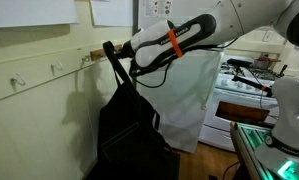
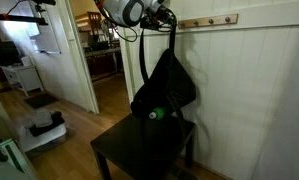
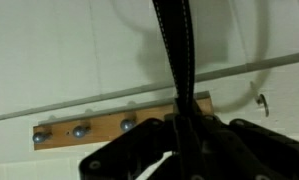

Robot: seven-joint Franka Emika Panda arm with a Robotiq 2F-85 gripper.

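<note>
A black bag (image 2: 164, 90) hangs by its long straps beside the white panelled wall. My gripper (image 2: 169, 22) is shut on the black strap (image 3: 176, 45), which runs up across the wrist view. In exterior view 1 the strap (image 1: 117, 65) rises to a loop near the gripper, and the bag (image 1: 124, 120) hangs below. A wooden rail with several round pegs (image 3: 109, 127) is on the wall close to the gripper. Whether the strap touches a peg cannot be told.
Below the bag stands a low black table (image 2: 114, 147), its edge hard to separate from the bag in exterior view 1. Small metal hooks (image 1: 57, 67) line the wall's ledge on the left. A green item (image 2: 157, 113) shows at the bag's lower part.
</note>
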